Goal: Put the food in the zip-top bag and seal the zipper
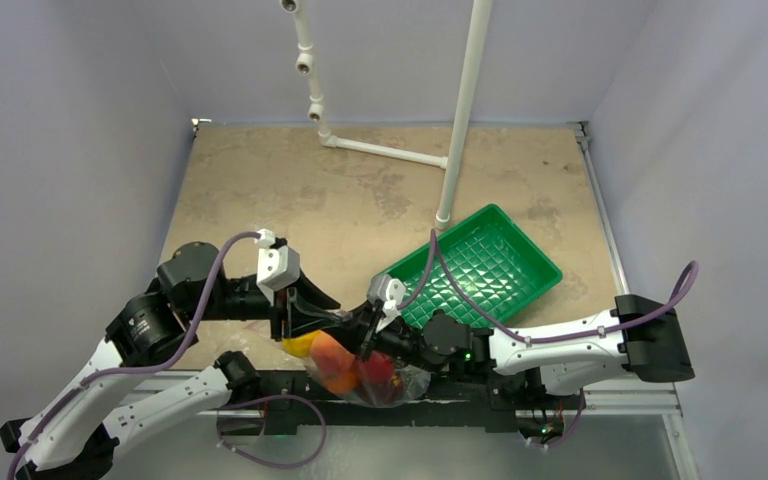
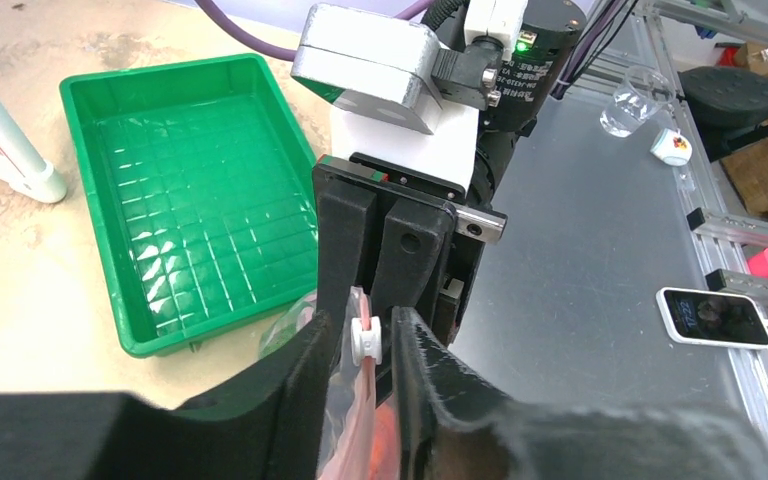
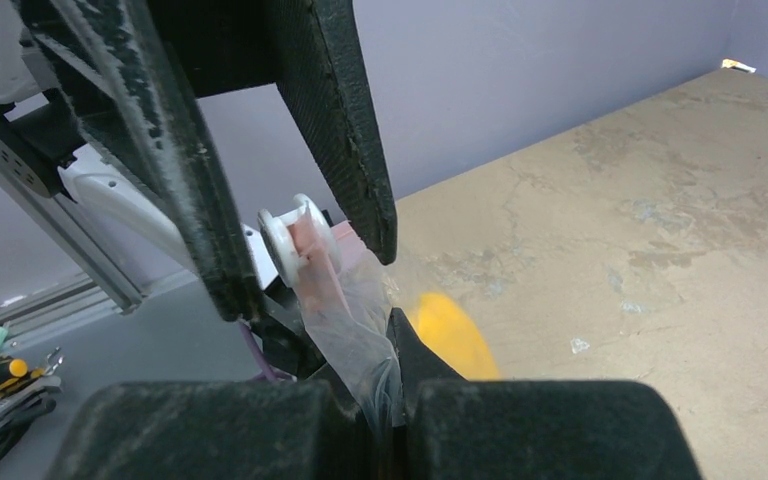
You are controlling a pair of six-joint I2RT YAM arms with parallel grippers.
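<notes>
The clear zip bag [image 1: 385, 388] hangs at the table's front edge with orange, red and yellow food [image 1: 332, 357] inside. Its white zipper slider [image 2: 366, 340] sits on the pink zip strip [image 3: 312, 262]. My left gripper is part open, one finger on either side of the slider, and gaps to the slider show in the right wrist view. My right gripper is shut on the bag's film just beyond the slider. Top view hides the slider behind both grippers, whose tips nearly meet there.
An empty green basket [image 2: 195, 200] stands behind the right arm. White pipes [image 1: 460, 120] rise from the rear of the table [image 1: 260, 190], whose middle is clear. A phone [image 2: 712, 317] and a glass [image 2: 636, 101] are off to the side.
</notes>
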